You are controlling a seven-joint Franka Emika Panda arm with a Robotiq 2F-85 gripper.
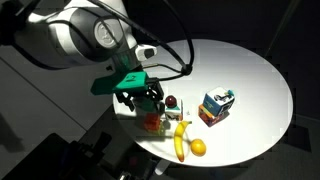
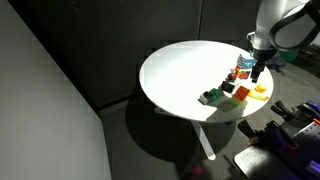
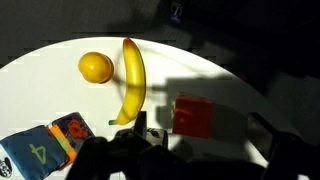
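Note:
In the wrist view my gripper stands open, its dark fingers wide apart at the lower edge. A red block [image 3: 192, 117] shows between and beyond them, on the white table near its edge, with no finger seen touching it. From exterior view 1, the gripper [image 1: 143, 101] is low over the near left of the table, and a red-orange block [image 1: 153, 123] sits just below it. Part of that area is hidden by the hand. Exterior view 2 shows the arm at the table's right side.
A banana [image 3: 133, 82] and an orange [image 3: 96, 67] lie beside the block. A colourful box [image 1: 216, 104] stands farther right, and a dark red ball [image 1: 171, 102] rests near the hand. The table's far side [image 2: 180, 65] is clear.

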